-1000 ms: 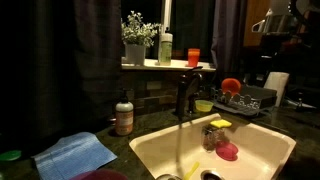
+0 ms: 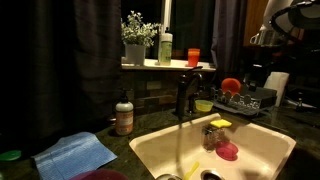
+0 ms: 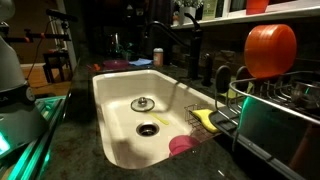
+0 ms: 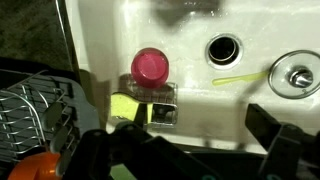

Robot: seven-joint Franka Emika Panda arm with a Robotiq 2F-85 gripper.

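Observation:
My gripper is open above the sink, its dark fingers spread apart with nothing between them. Below it the white sink (image 4: pixel 195 105) holds a pinkish-red round dish (image 4: pixel 150 67), a thin yellow utensil (image 4: pixel 240 78) and a glass pot lid (image 4: pixel 297 75) with a shiny silver knob. A yellow sponge (image 4: pixel 127 107) sits in a wire caddy (image 4: pixel 163 102) at the sink's side, near the left finger. In the first exterior view the arm (image 2: pixel 290 22) comes in from the upper right.
A dish rack (image 3: pixel 285 100) with an orange-red pot (image 3: pixel 271 50) stands beside the sink. The faucet (image 2: pixel 186 92) rises behind the basin. A soap bottle (image 2: pixel 124 115) and blue cloth (image 2: pixel 74 155) occupy the counter. Bare basin floor surrounds the drain (image 4: pixel 224 48).
The arm at the upper right has shifted slightly to the left over the last second. The objects in and around the sink have not visibly moved.

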